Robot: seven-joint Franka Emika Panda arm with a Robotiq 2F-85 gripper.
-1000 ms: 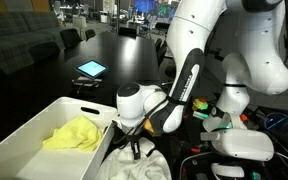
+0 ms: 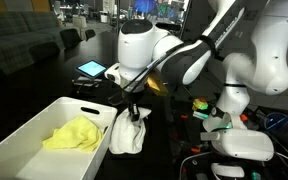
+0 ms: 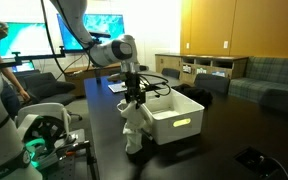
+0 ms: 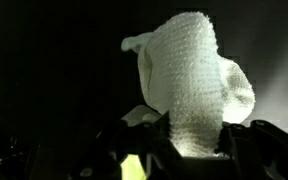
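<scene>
A white cloth point(image 2: 128, 132) hangs in folds from my gripper point(image 2: 134, 113), which is shut on it beside the box. Exterior view 2 shows the same cloth point(image 3: 135, 128) drooping toward the dark table, its lower end at or near the surface. In the wrist view the cloth point(image 4: 189, 85) rises between the fingers and spreads out beyond them; the fingertips are partly covered by it. The open white box point(image 2: 36, 128) stands next to the gripper, with a yellow cloth point(image 2: 77, 133) lying inside it.
A tablet with a lit screen point(image 2: 91, 69) lies farther back on the table. Cables and several small colored items point(image 2: 199, 105) are near the arm's base. In exterior view 2, a black object lies on the dark table point(image 3: 219, 150) right of the box.
My gripper has risen from the table with the white cloth. The cloth lay spread flat earlier and now hangs gathered below the fingers.
</scene>
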